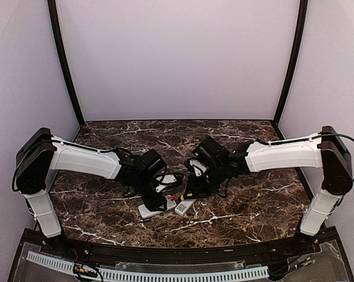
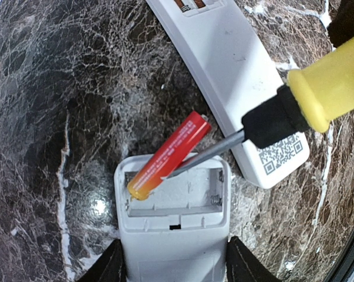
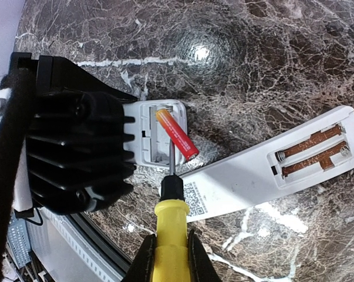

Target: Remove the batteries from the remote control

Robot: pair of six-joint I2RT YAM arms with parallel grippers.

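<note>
A white remote control (image 2: 175, 249), its battery compartment uncovered, lies between the fingers of my left gripper, which press against its two sides. One red battery with an orange end (image 2: 168, 157) is tilted up in that compartment, its lower end still inside and its other end raised past the rim. My right gripper is shut on a yellow-and-black screwdriver (image 3: 172, 220). The screwdriver's metal shaft (image 2: 215, 148) reaches into the compartment against the battery, its tip hidden behind it. Much of the held remote is covered by my left arm in the top view.
A second white remote (image 3: 235, 176) lies close beside the held one, with its battery compartment open and empty. Near the front lies a small blue object (image 1: 146, 220). The marble table (image 1: 177, 135) is bare toward the back.
</note>
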